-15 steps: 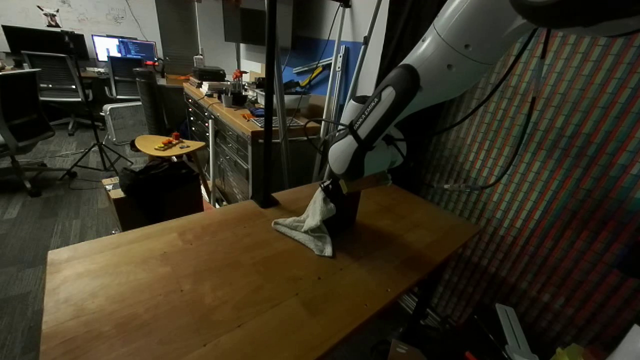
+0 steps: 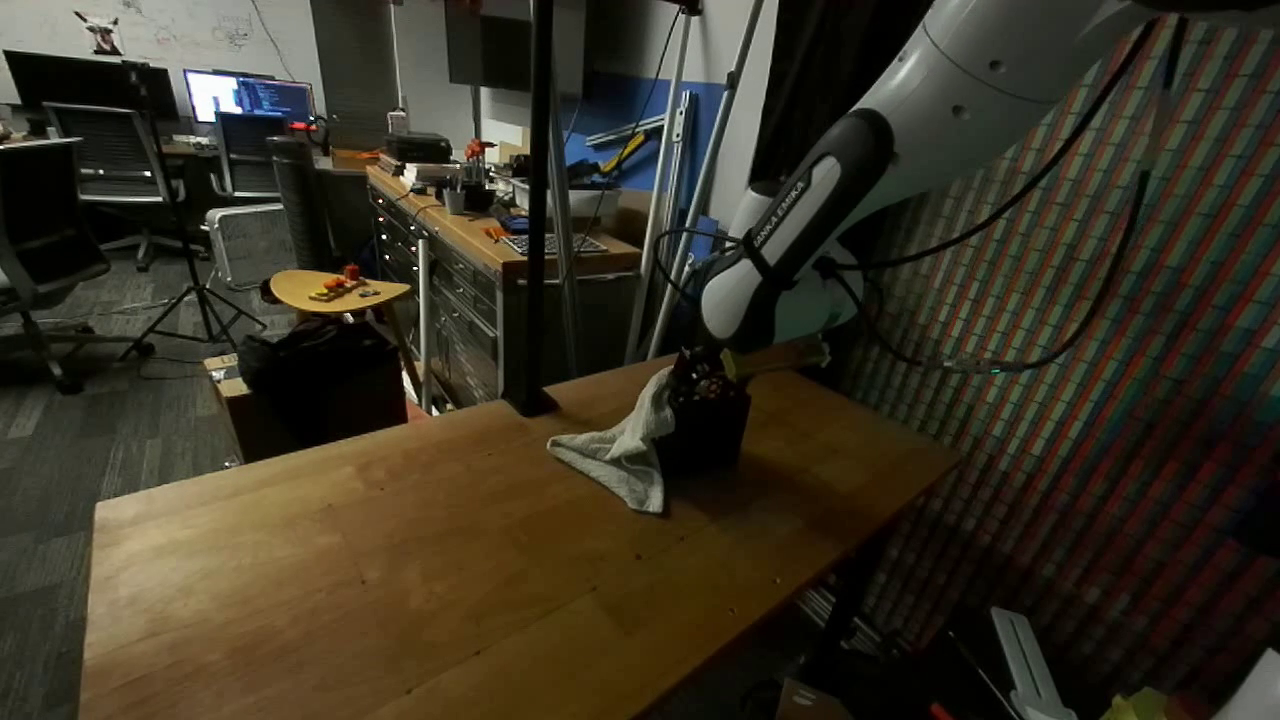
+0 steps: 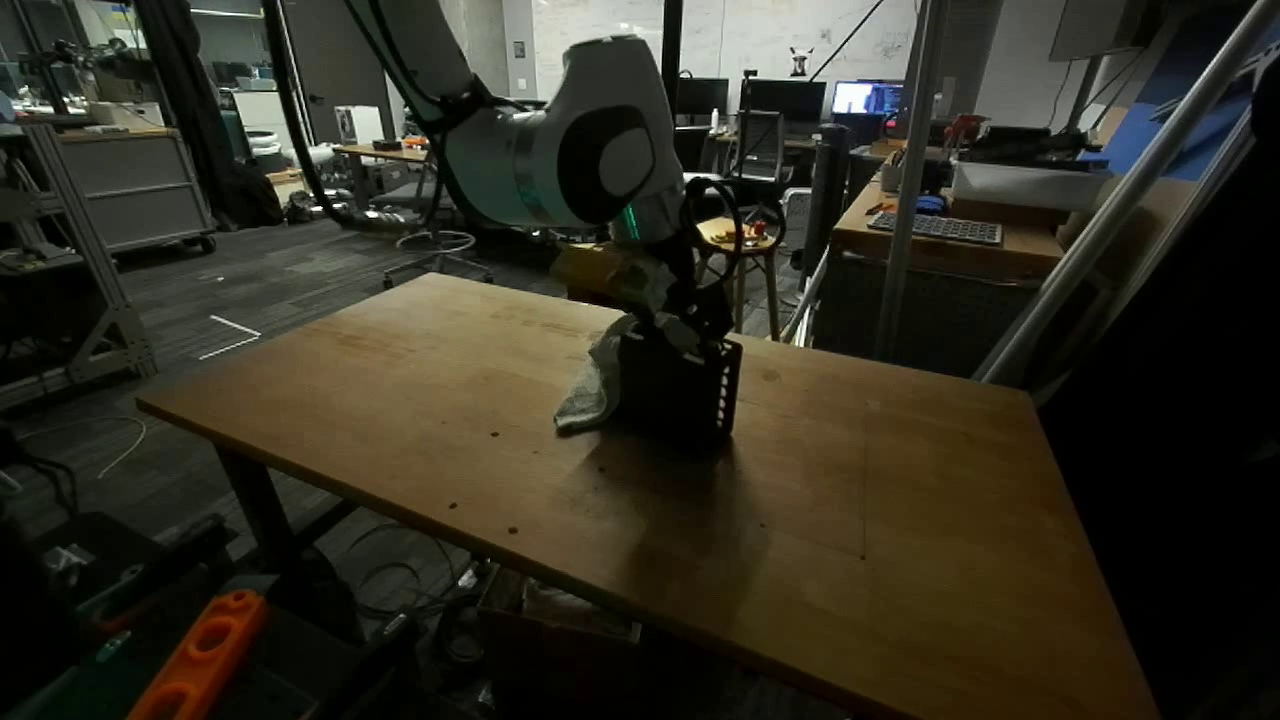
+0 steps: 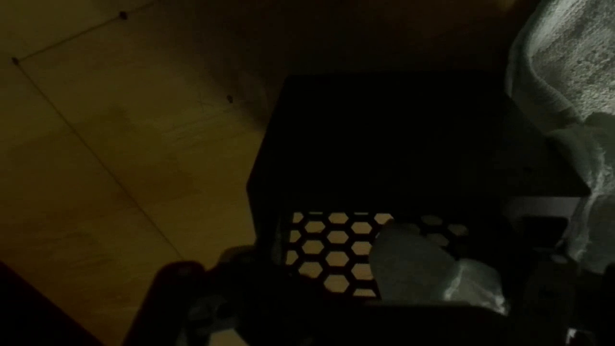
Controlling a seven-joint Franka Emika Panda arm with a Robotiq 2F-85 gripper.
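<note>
A black box (image 2: 708,430) with honeycomb openings stands on the wooden table. Over one side hangs a light grey cloth (image 2: 624,446), its lower corner spread on the tabletop. The wrist view shows the box (image 4: 392,135) close up, with the cloth (image 4: 582,63) at its right and a greyish piece of fabric (image 4: 412,262) inside the box. My gripper (image 2: 710,367) is at the top of the box, close to the cloth. It is open, and its dark fingers are hard to tell apart from the box. Whether they touch the box or cloth cannot be told.
Bare wood of the table (image 2: 360,570) stretches away on the cloth's side of the box, clear of other objects. A black upright post (image 2: 536,216) stands at the table's back edge. The view is dim around the box.
In exterior view 1 the arm and gripper have shifted right. The box's visible outline reaches further right, and the cloth's upper end has moved slightly right; its lower corner has stayed put.
</note>
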